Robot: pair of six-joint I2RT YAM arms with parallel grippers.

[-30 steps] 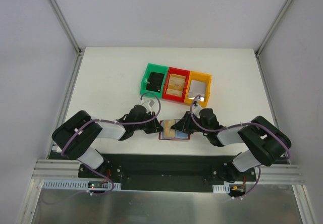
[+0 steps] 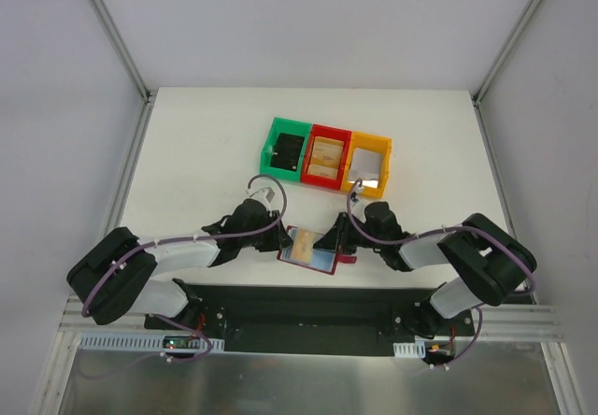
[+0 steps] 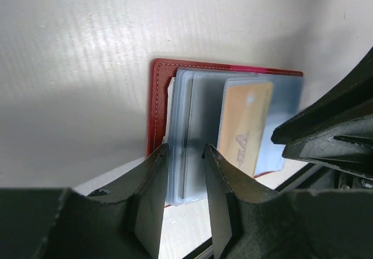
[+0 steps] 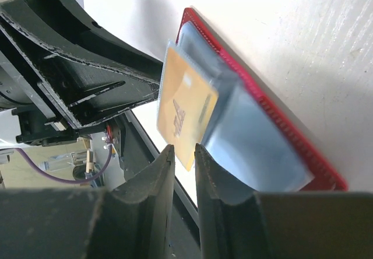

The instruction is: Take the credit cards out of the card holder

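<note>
The open card holder (image 2: 323,259) has a dark red cover and clear bluish sleeves, and lies near the table's front edge between both arms. A tan card (image 3: 243,122) stands tilted up from its sleeve in the left wrist view. My left gripper is open over the holder's left end, its fingers at the sleeve edges. My right gripper has its fingertips parted, with the lower corner of the tan card (image 4: 185,107) showing at the gap; no firm grip shows. Whether other cards sit in the sleeves is hard to tell.
Behind the holder stand three joined bins: green (image 2: 265,153) with black cards, red (image 2: 306,163) with tan cards, yellow (image 2: 385,149) with silvery ones. Both arms crowd the holder closely. Free white table lies to the far left and right.
The holder has turned clockwise and shifted left. My left gripper has moved left and a little toward the front edge with it. The right arm has hardly moved.
</note>
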